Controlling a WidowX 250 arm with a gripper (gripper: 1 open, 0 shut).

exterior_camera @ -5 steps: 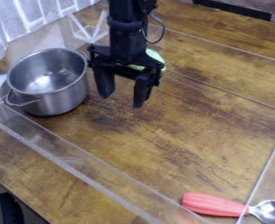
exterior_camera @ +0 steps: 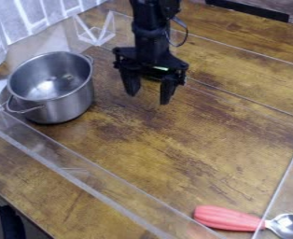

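The black robot gripper (exterior_camera: 149, 82) hangs over the upper middle of the wooden table, to the right of the pot, its two fingers spread apart and pointing down. A small green object (exterior_camera: 168, 67) is partly visible behind it; whether the gripper touches it cannot be told. A steel pot (exterior_camera: 49, 79) stands at the left. A pink-handled spoon (exterior_camera: 236, 218) lies at the bottom right.
Clear plastic barriers (exterior_camera: 87, 187) run along the left, back and right of the work area. The middle of the wooden table (exterior_camera: 199, 140) is bare.
The gripper has moved toward the back and slightly right, away from the pot, and now covers more of the green object. The pot and spoon have not moved.
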